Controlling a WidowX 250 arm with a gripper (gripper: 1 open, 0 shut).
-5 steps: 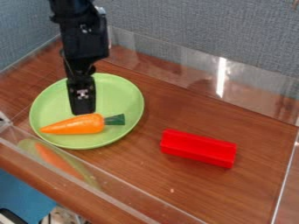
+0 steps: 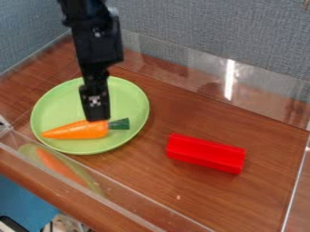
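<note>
An orange toy carrot [image 2: 75,130] with a green top lies on a round green plate [image 2: 130,101] at the left of the table. My black gripper [image 2: 94,112] reaches down from the top, its tip just above the carrot near its top end. I cannot tell from this view whether it is open or shut.
A red rectangular block [image 2: 206,153] lies to the right of the plate on the wooden table [image 2: 206,195]. Clear panels edge the table, with grey walls behind. The middle right of the table is occupied by the red block.
My gripper has moved a little to the right and lower, closer to the carrot's top end. The carrot, plate and red block have not moved.
</note>
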